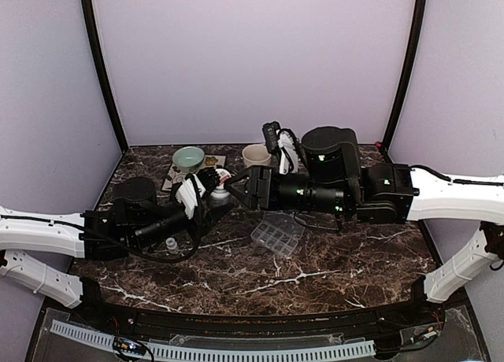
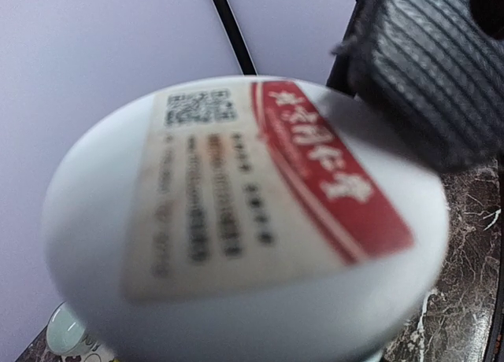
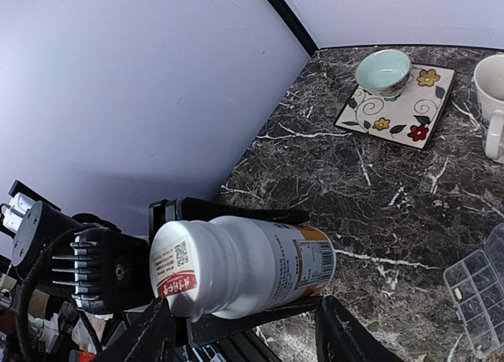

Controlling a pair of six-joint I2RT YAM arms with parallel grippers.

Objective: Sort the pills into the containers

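A white pill bottle (image 3: 279,264) with a red-and-white label on its cap (image 2: 236,197) lies sideways in my left gripper (image 1: 208,190), which is shut on it. The cap fills much of the left wrist view. My right gripper is open, its fingers at the cap end, just short of or around it in the right wrist view; whether they touch is unclear. A clear compartment box (image 1: 276,234) (image 3: 472,307) lies on the table below the arms.
A green bowl (image 1: 188,156) (image 3: 382,71) sits on a flowered board (image 3: 394,126) at the back left, with a white mug (image 1: 256,153) to its right. A small clear item (image 1: 172,245) stands front left. The front table is mostly bare.
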